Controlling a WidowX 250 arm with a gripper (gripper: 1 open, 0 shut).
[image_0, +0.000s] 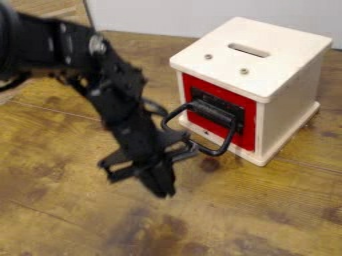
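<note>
A white wooden box (287, 110) stands at the right, with a slot and two bolts on top. Its red front panel (191, 92) carries a black fitting with a looped black handle (234, 131) sticking out. My black gripper (158, 178) hangs low over the floor, left of and in front of the box, apart from the handle. It looks shut, with nothing visible between its fingers, though it is blurred.
The wooden floor (80, 215) is clear in front and to the right. A white wall (174, 15) runs behind, and a light board lies at the upper left.
</note>
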